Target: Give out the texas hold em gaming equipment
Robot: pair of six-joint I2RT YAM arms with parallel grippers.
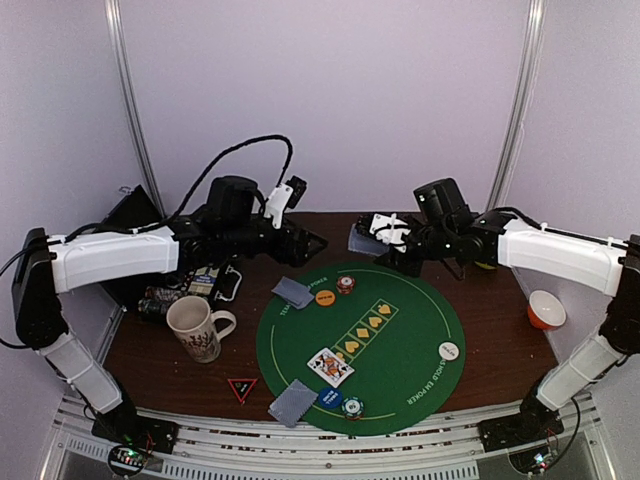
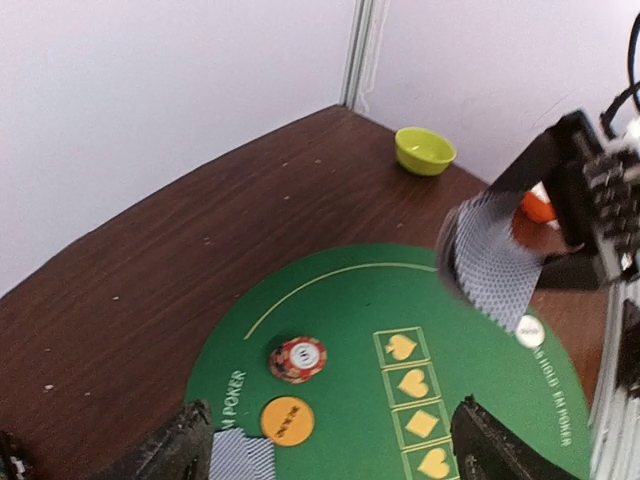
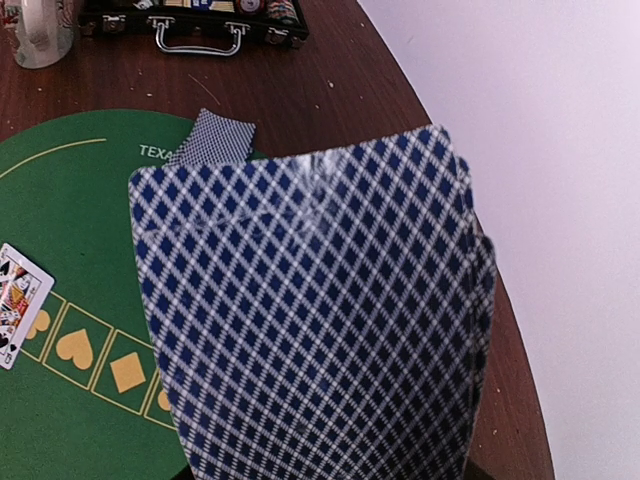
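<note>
My right gripper [image 1: 388,252] is shut on a blue-checked card deck [image 3: 315,320], held above the far side of the green poker mat [image 1: 410,310]. The deck hides most of its fingers in the right wrist view. Over the mat's far left edge hangs my left gripper [image 1: 308,250]; its fingers [image 2: 170,445] are wide apart, with nothing held. Below it lie blue-backed cards [image 1: 293,292], beside an orange chip [image 1: 325,297] and a red chip [image 1: 345,284]. At the near left are more blue-backed cards [image 1: 293,402], a blue chip [image 1: 330,398] and a dark patterned chip [image 1: 352,407].
A face-up card lies near the mat's printed squares, and a white button [image 1: 448,351] at its right. A mug [image 1: 196,328] and a chip case [image 3: 190,18] stand left. Bowls [image 1: 546,310] [image 2: 425,150] are on the right. The mat's right half is mostly clear.
</note>
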